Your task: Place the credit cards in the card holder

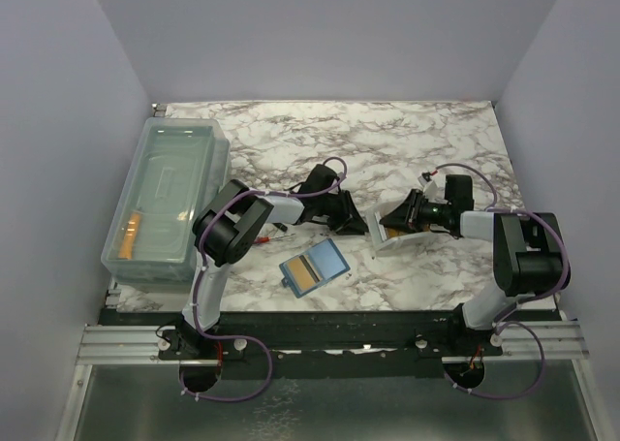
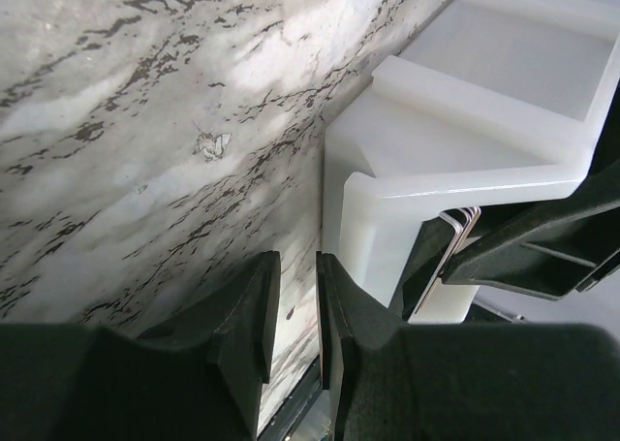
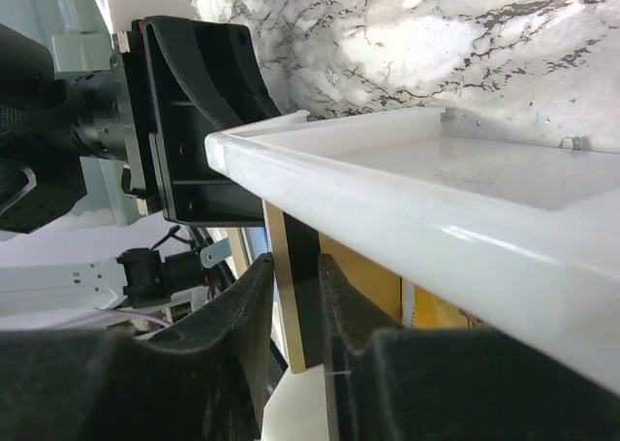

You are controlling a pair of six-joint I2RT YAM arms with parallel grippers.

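The white card holder (image 2: 446, 131) lies right of centre on the marble, cards in its slot: a dark card (image 3: 302, 296) and gold ones (image 3: 360, 271) behind it. My right gripper is over the holder at the cards, its fingertips close together at the dark card; whether it grips is unclear. My left gripper stands just left of the holder, fingertips slightly apart, nothing seen between them.
A blue and tan object (image 1: 315, 267) lies front centre. A translucent bin (image 1: 167, 199) fills the left side. Small items lie beside the left arm. The back of the table is clear.
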